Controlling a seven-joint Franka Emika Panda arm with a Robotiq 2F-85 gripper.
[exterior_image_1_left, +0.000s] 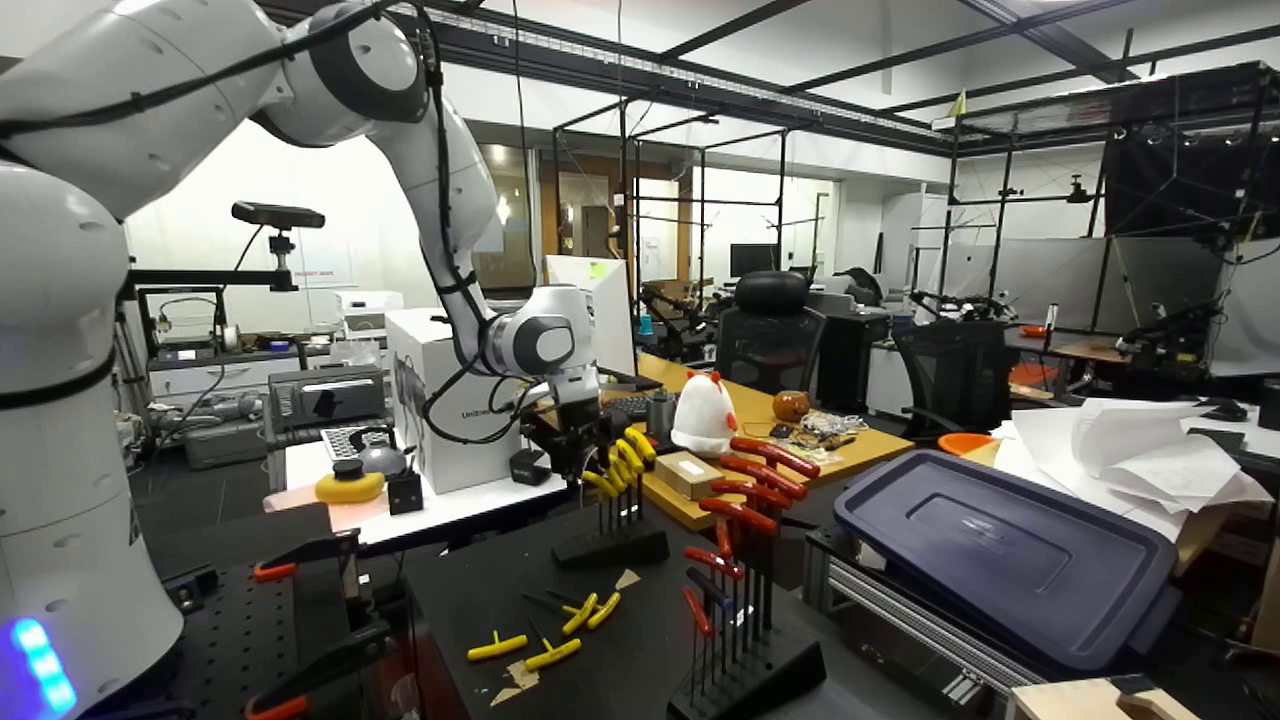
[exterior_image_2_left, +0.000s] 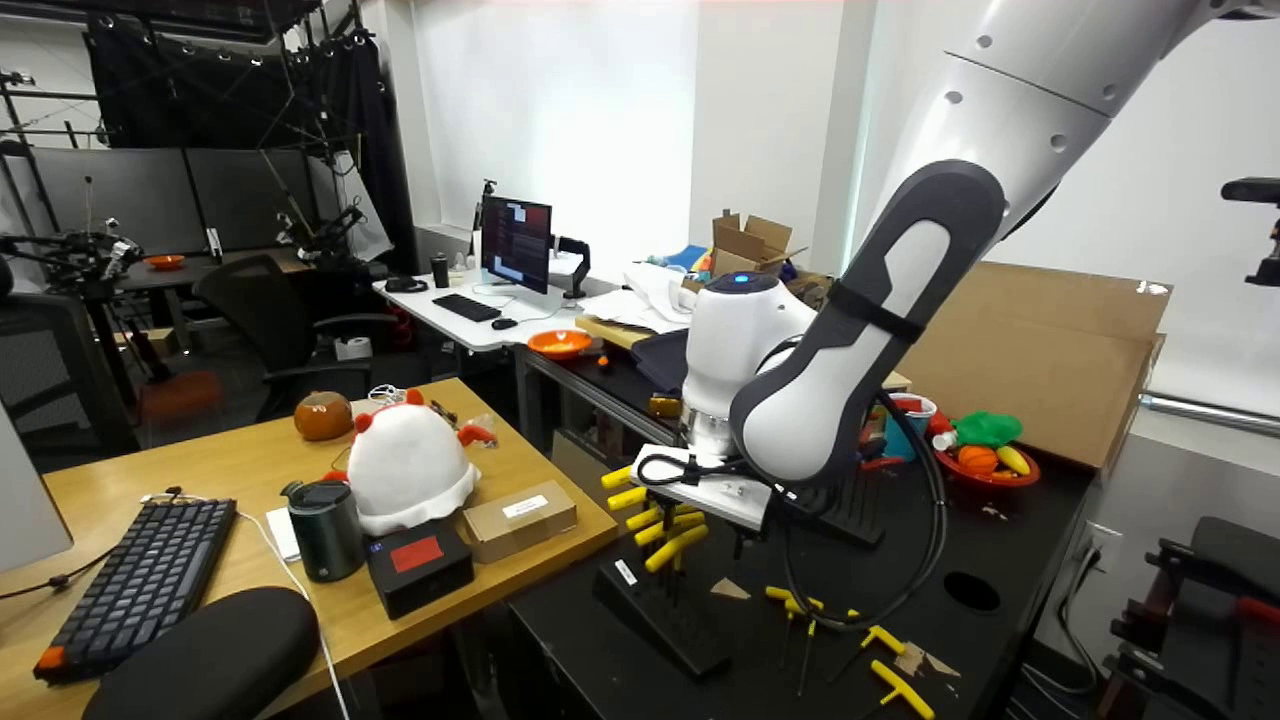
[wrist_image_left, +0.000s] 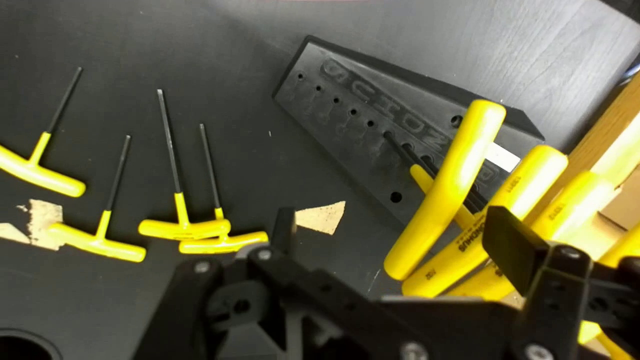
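My gripper stands open over a black stand holding several yellow T-handle hex keys. In the wrist view, the nearest yellow handle appears between the two fingers, while the right finger overlaps the handles behind it. Whether either finger touches a handle, I cannot tell. From exterior view 1, the gripper is right beside the upright yellow handles. Several stand holes are empty. Loose yellow hex keys lie flat on the black table, left of the stand.
A second stand with red-handled hex keys rises nearer the camera in exterior view 1. The wooden desk with a cardboard box and a white plush toy borders the stand's side. Bare table lies beyond the loose keys.
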